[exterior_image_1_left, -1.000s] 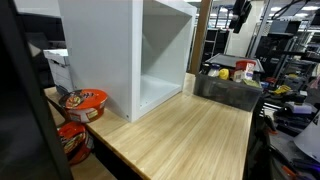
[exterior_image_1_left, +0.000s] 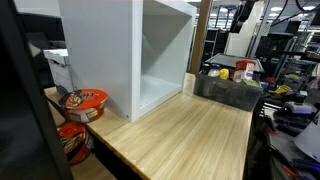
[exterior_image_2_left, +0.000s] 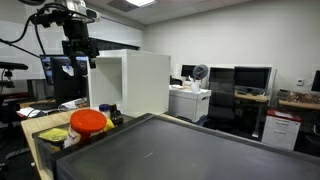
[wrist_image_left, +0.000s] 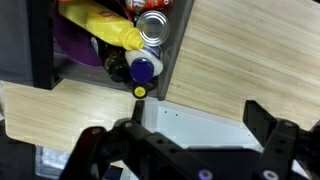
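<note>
My gripper is open, its two fingers wide apart and nothing between them. It hangs high above the table, seen at the upper left in exterior view 2 (exterior_image_2_left: 78, 62). A dark grey bin (exterior_image_1_left: 228, 91) stands at the table's far end. Inside it, the wrist view shows a yellow bottle (wrist_image_left: 117, 28), a can (wrist_image_left: 153, 27) and a blue-capped bottle (wrist_image_left: 142, 69), crowded together. An open-fronted white cabinet (exterior_image_1_left: 98, 45) stands on the table; its white top edge (wrist_image_left: 200, 125) passes beneath the gripper in the wrist view.
Red tubs (exterior_image_1_left: 82, 103) sit left of the cabinet. A large red-orange lid (exterior_image_2_left: 88, 122) rises near the bin in exterior view 2. Bare wooden tabletop (exterior_image_1_left: 185, 135) lies before the cabinet. A large dark surface (exterior_image_2_left: 190, 150) fills the foreground of exterior view 2.
The arm at the top right of exterior view 1 has shifted slightly. The bin, cabinet and tubs have stayed in place.
</note>
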